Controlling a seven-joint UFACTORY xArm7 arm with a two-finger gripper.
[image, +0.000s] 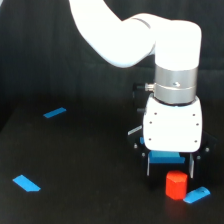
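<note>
A red block (176, 186) with a hexagon-like outline is at the lower right of the camera view, on the black surface. Just above it in the picture hangs the white hand of my gripper (169, 168). The dark, thin fingers stand wide apart, so the gripper looks open. Nothing is visibly clamped. Whether the block lies between the fingertips or nearer the camera is hard to tell. A blue patch (166, 158) shows beneath the hand, partly hidden by it.
Blue tape strips mark the surface: one right of the block (197, 195), another at the lower left (26, 184), a third at the upper left (54, 112). The left and middle of the black surface are otherwise clear. A dark curtain (40, 50) hangs behind.
</note>
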